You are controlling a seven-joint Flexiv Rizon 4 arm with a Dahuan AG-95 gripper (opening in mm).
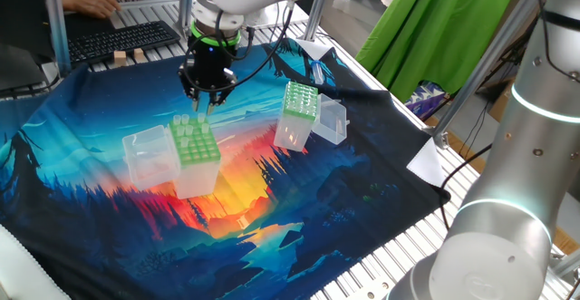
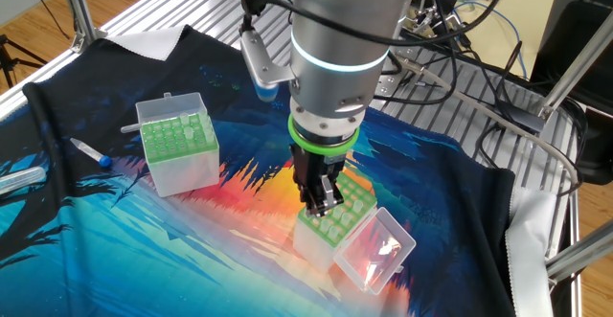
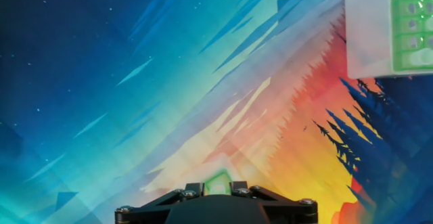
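Observation:
A clear box with a green rack top (image 1: 193, 143) stands on the printed cloth, several pale tips or tubes standing in its far-side holes. My gripper (image 1: 205, 109) hangs pointing down just behind and above this box. Its two fingers are apart with nothing visible held between them. In the wrist view, the gripper shows a blurred green corner beyond the gap, apparently the rack below. A second clear box with a green rack (image 1: 300, 102) stands to the right; in the second exterior view this rack (image 2: 180, 135) holds a few pale pieces.
Open clear lids (image 1: 151, 156) (image 1: 330, 120) lie against both boxes. A blue-capped pen (image 2: 92, 153) lies on the cloth beside the second box. A keyboard (image 1: 122, 39) and a person's hand (image 1: 91, 4) are beyond the far edge. The cloth between the boxes is clear.

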